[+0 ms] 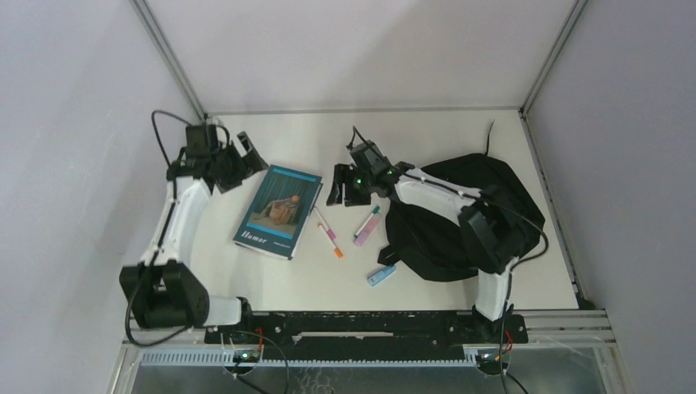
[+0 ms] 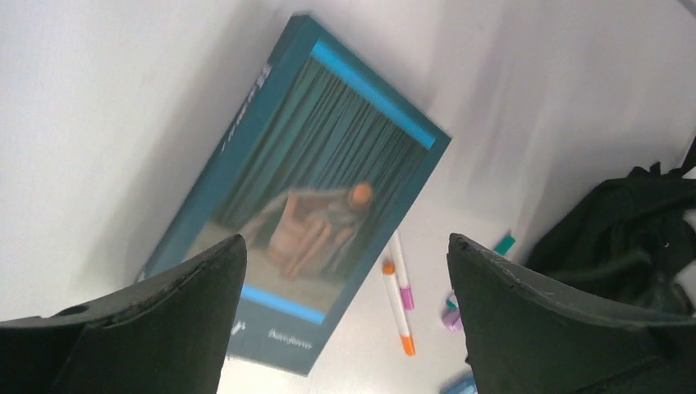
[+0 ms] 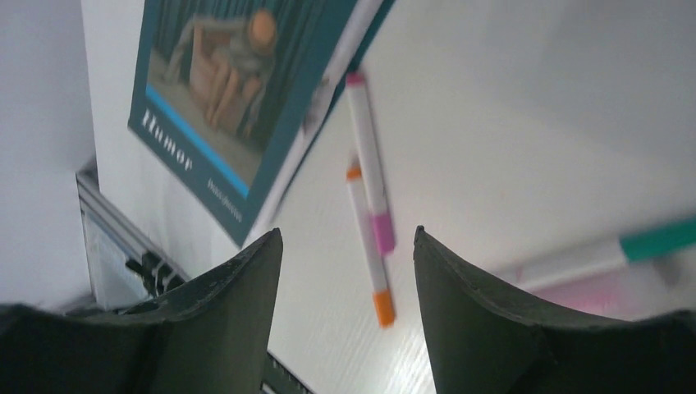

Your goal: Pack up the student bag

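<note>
A thick teal book [image 1: 281, 212] titled "Humor" lies flat at the left of the table, tilted clockwise. My left gripper [image 1: 250, 158] is open beside its upper left corner; in the left wrist view the book [image 2: 304, 205] fills the space beyond the parted fingers [image 2: 156, 328]. To the right of the book, my right gripper [image 1: 347, 185] hangs open above the table with nothing between its fingers. Two capped markers, one with pink ends [image 3: 370, 164] and one with orange ends [image 3: 371, 246], lie beside the book. The black bag [image 1: 435, 246] lies spread at the right, partly hidden by my right arm.
A green-capped marker [image 1: 367, 222] lies against a pink item [image 1: 369, 231] near the bag. A light blue object [image 1: 381, 275] sits by the bag's front corner. Bare white table [image 1: 328, 135] stretches along the back.
</note>
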